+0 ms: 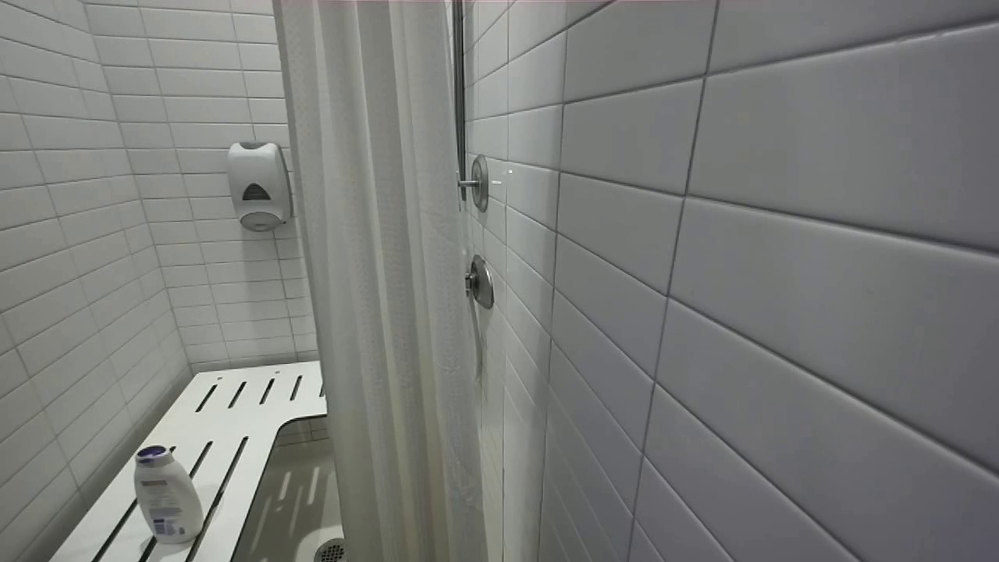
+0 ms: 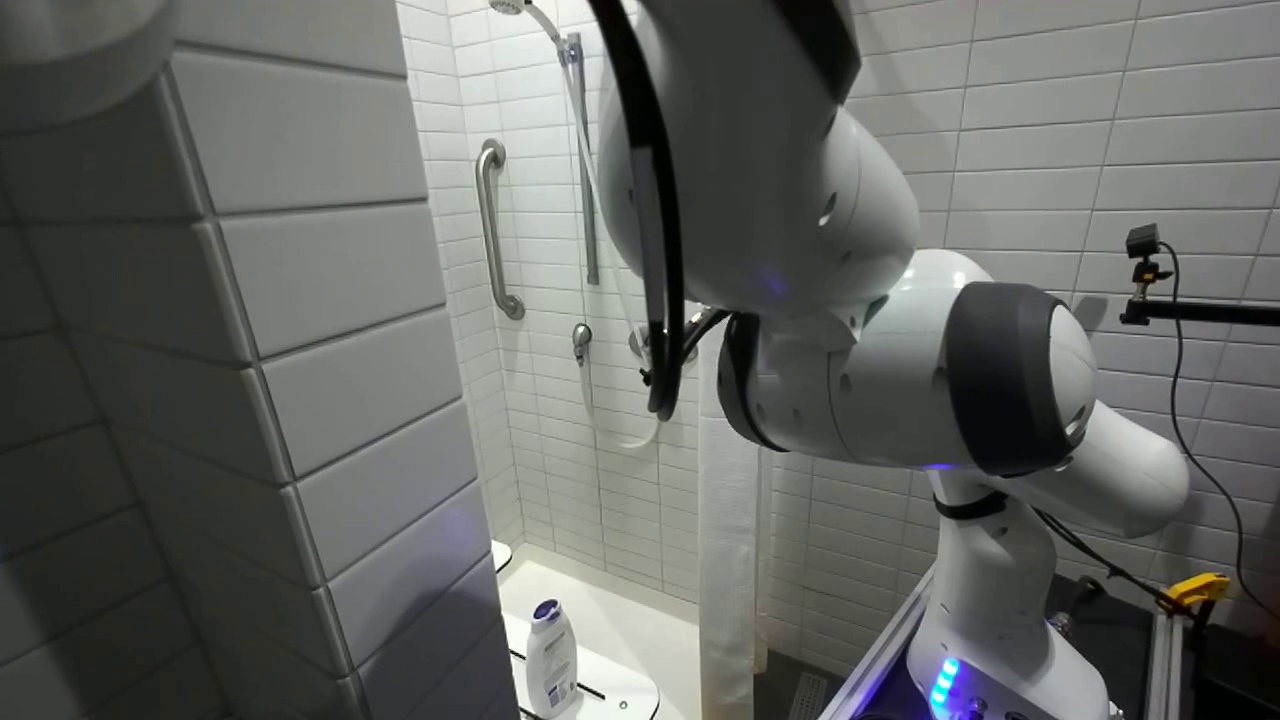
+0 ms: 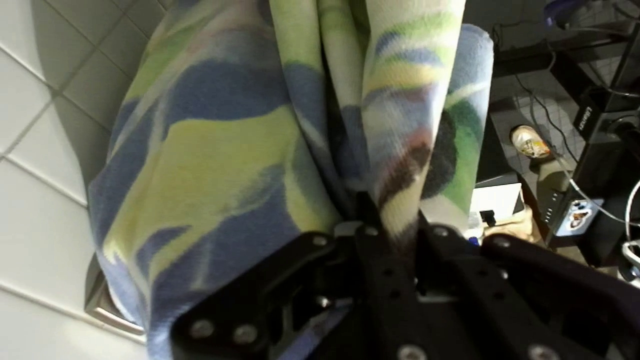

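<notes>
A multicoloured towel [image 3: 228, 162], patterned in blue, yellow and green, fills the middle of the wrist view. My gripper is shut on it, with a bunched fold pinched between the dark fingers. The cloth spreads out on both sides of that fold, and its upper part runs out of the frame. Neither exterior view shows the gripper or the towel; in the second one only the white arm [image 2: 780, 216] appears, reaching up and out of the top of the picture.
White tiled walls [image 3: 36, 240] stand close to the towel's left side. A metal fixture [image 3: 111, 306] shows behind its lower left edge. The shower bench [image 1: 248, 375] holds an upright white bottle [image 1: 168, 496]. A curtain [image 1: 384, 281] hangs beside it. Equipment and cables [image 3: 576, 192] crowd the right.
</notes>
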